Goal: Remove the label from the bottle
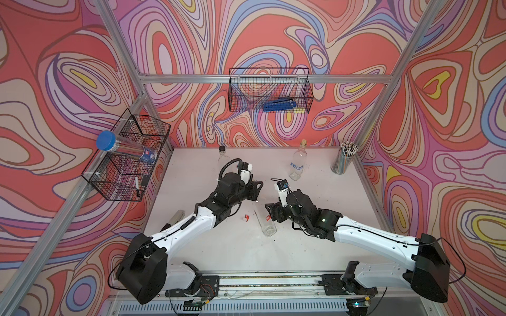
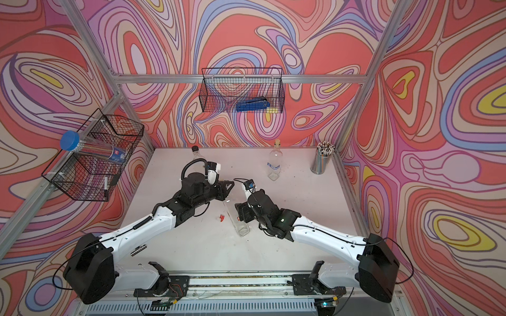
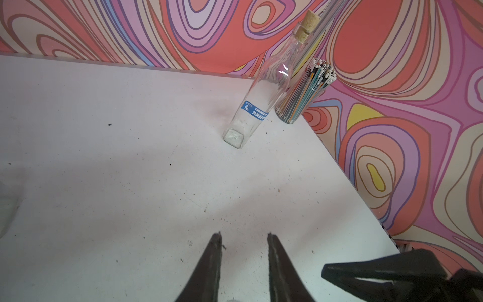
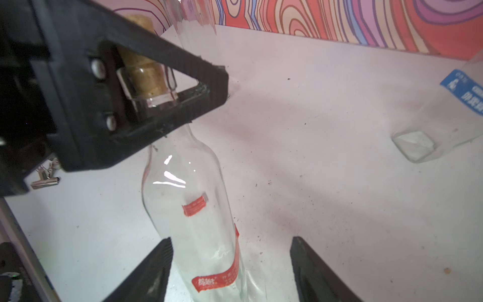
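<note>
A clear glass bottle (image 4: 196, 226) with a cork is held tilted by my left gripper in the right wrist view. Red label remnants (image 4: 218, 276) cling to its side, with a small red patch higher up. My left gripper (image 1: 256, 190) is shut on the bottle's neck; a finger frame crosses the neck in the right wrist view. In the left wrist view its fingers (image 3: 214, 256) stand apart, the grip itself out of sight. My right gripper is open beside the bottle, which appears toward its left finger (image 4: 156, 269). A red scrap (image 1: 246, 217) lies on the table.
A corked bottle with a blue label (image 1: 297, 164) stands at the back right, near a holder of sticks (image 1: 344, 158). A black-capped bottle (image 1: 222, 155) is behind my left arm. Front table (image 1: 295, 252) is clear except for a small dark metal object at the left.
</note>
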